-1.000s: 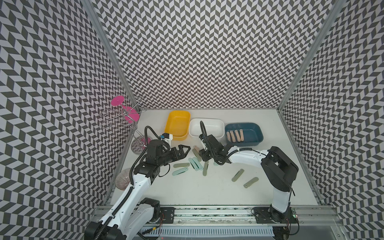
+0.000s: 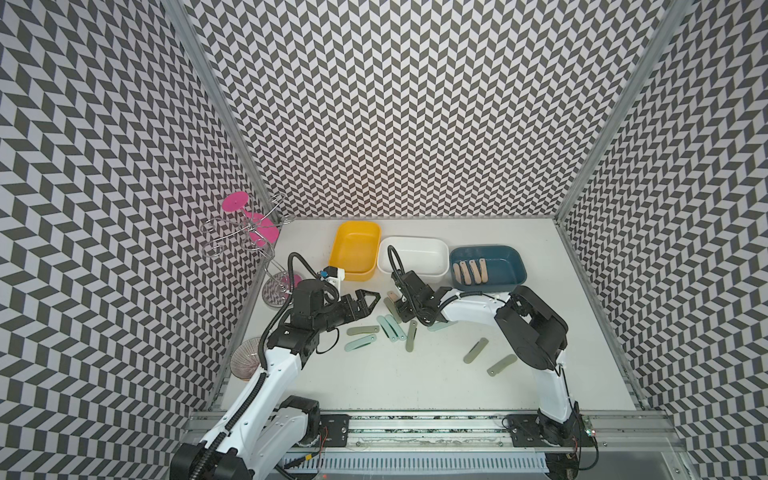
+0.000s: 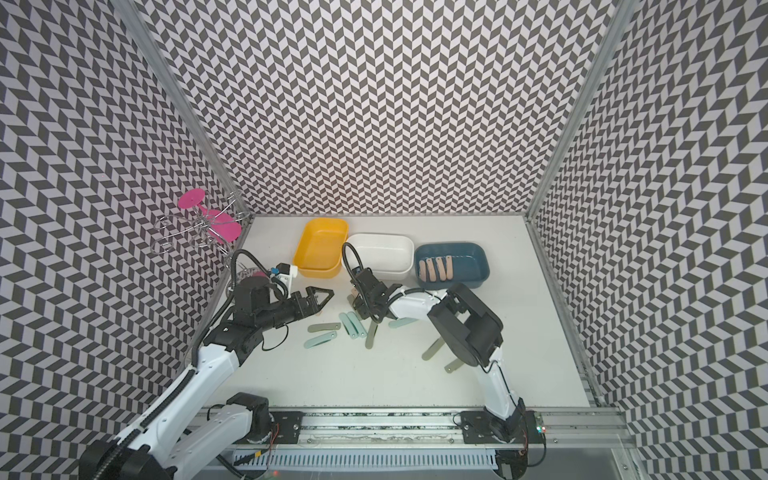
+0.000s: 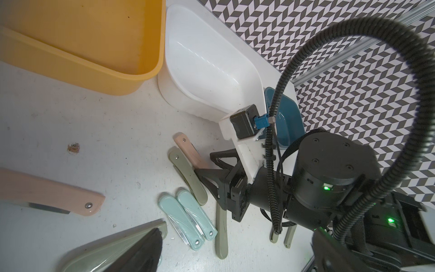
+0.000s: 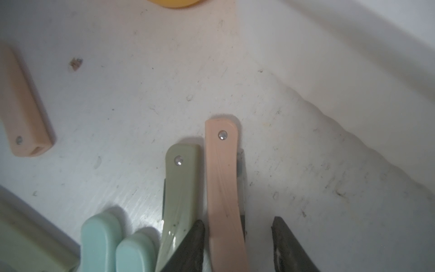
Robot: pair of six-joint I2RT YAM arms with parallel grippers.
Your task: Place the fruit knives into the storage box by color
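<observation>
My right gripper is part open around a pink knife (image 5: 222,181) lying on the table, its fingers either side, beside a green knife (image 5: 181,190). Two mint knives (image 4: 183,217) lie nearby, with more green, mint and pink knives scattered. My left gripper (image 2: 370,300) stands open above the table. The blue box (image 2: 508,272) holds several pink knives (image 2: 472,272); the white box (image 2: 413,254) and yellow box (image 2: 356,246) look empty.
A wire rack with pink discs (image 2: 262,228) stands at the left edge, near bowls. The table's right side beyond the scattered green knives is clear.
My right arm has moved left, bringing its gripper over the pink knife. The left arm has not visibly moved.
</observation>
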